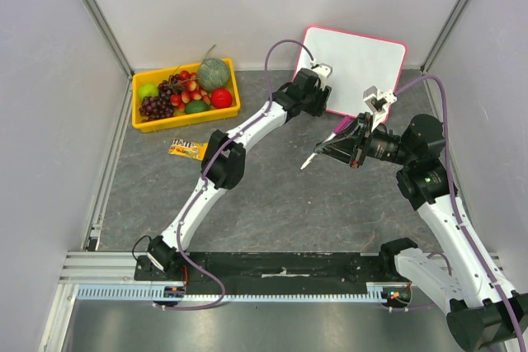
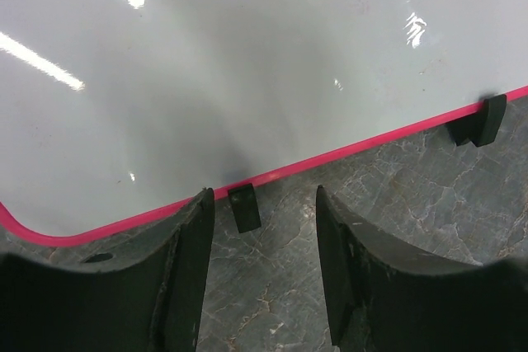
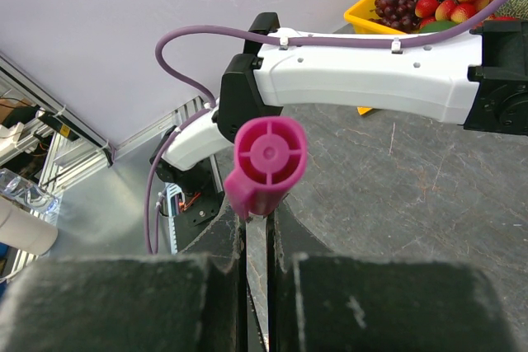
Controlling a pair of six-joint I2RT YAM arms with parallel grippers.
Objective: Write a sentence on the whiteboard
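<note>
A whiteboard with a pink rim [image 1: 359, 63] leans at the back wall; its visible surface shows only glare, no writing. In the left wrist view its lower rim [image 2: 355, 147] crosses the frame, with a black foot [image 2: 245, 208] under it. My left gripper is open at the board's lower left edge; the foot appears between its fingers, and whether they touch anything cannot be told. Out in front of the board, my right gripper [image 1: 323, 147] is shut on a pink-and-white marker [image 1: 308, 161], held slanted. Its pink end [image 3: 270, 162] faces the right wrist camera.
At the back left stands a yellow basket [image 1: 186, 120] of fruit. An orange packet [image 1: 188, 148] lies in front of it, partly beside the left arm [image 1: 198, 212]. The grey tabletop [image 1: 280, 212] between the arms is clear.
</note>
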